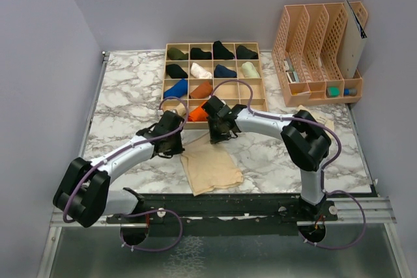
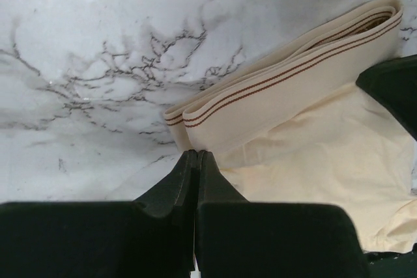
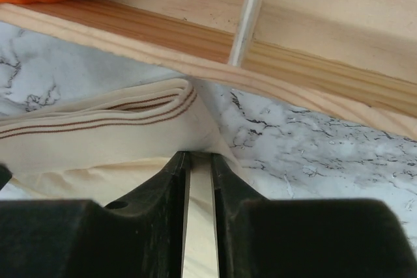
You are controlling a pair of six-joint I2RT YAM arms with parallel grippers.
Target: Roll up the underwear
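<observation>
The cream underwear (image 1: 210, 165) lies on the marble table in front of the sorting box, its brown-striped waistband folded along the far edge. At the waistband's left end, my left gripper is shut, its tips on a corner of the cloth; any fabric between them is barely visible. My right gripper is part open at the right end of the waistband (image 3: 140, 118), with a narrow gap between its fingers and a fold of cloth in that gap. The near part of the underwear spreads flat toward the table's front edge.
Just behind the cloth stands a wooden box (image 1: 249, 105) with compartments holding several rolled garments, including an orange one (image 1: 198, 114). A tan rack (image 1: 298, 43) is at the back right. Bare marble (image 1: 120, 99) lies at the left.
</observation>
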